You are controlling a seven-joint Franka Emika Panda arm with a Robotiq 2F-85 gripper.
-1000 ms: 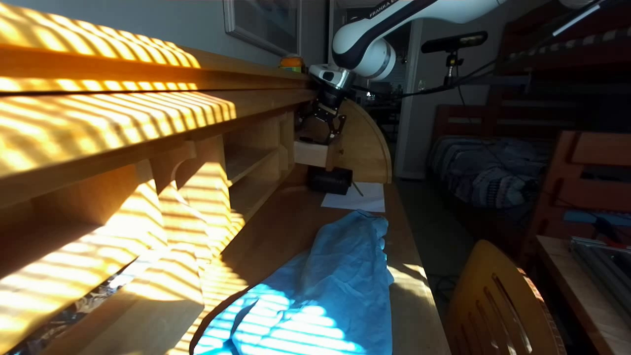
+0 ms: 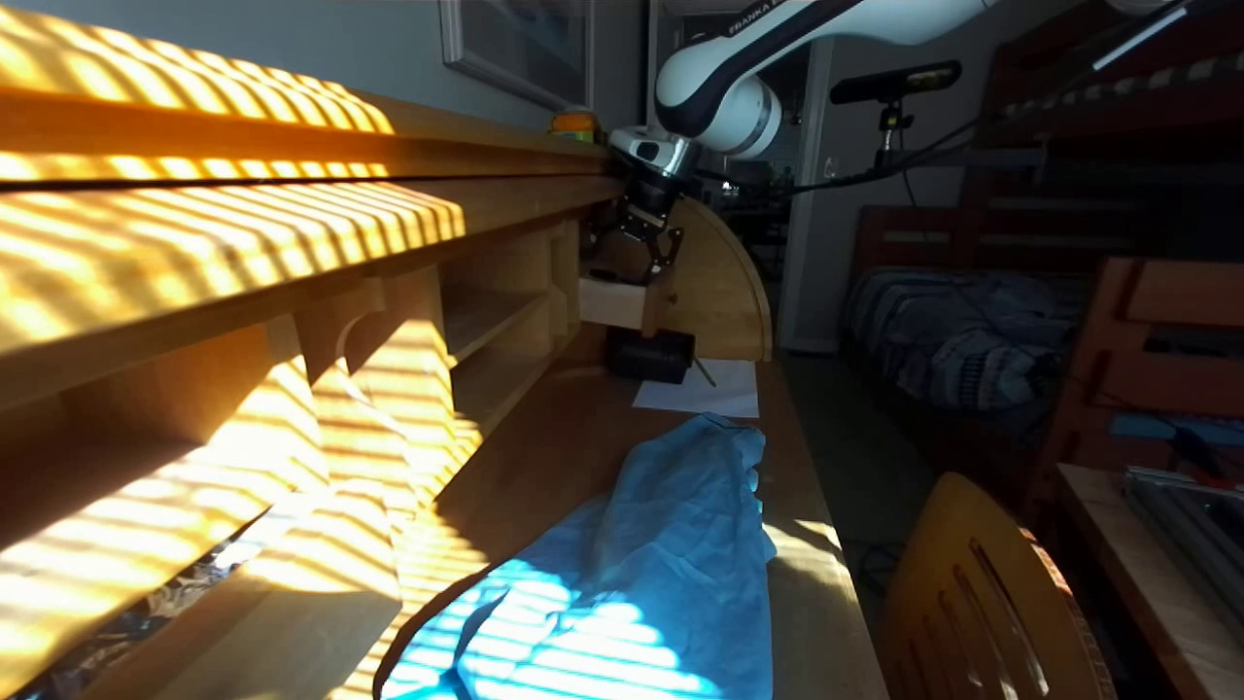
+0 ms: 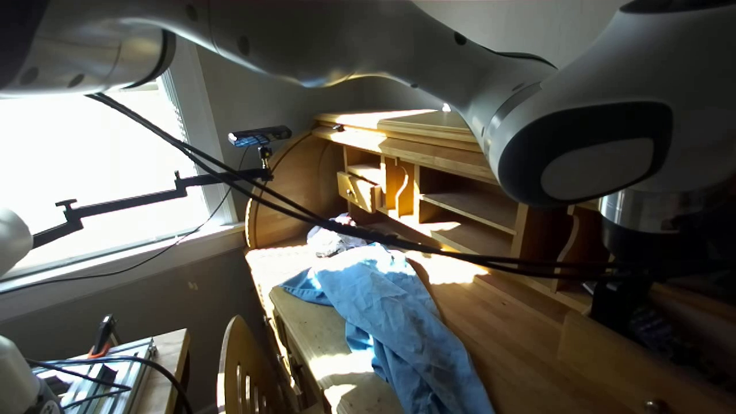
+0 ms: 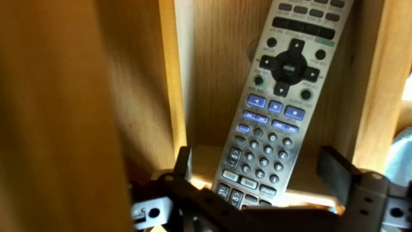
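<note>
A silver remote control with dark and blue buttons lies slantwise in an open wooden drawer, seen from above in the wrist view. My gripper is open over it, one finger on each side of the remote's near end, with a visible gap on both sides. Its lower end runs behind the gripper's body. In exterior view 1 the pulled-out drawer is at the far end of the desk, directly below my gripper. Only the remote's dark edge seems to show there. In exterior view 2 the arm and shadow obscure the gripper.
A blue cloth is spread across the desktop. Below the drawer are a dark cylindrical holder and white paper. Wooden shelving lines the desk's back. At the opposite end another small drawer sticks out.
</note>
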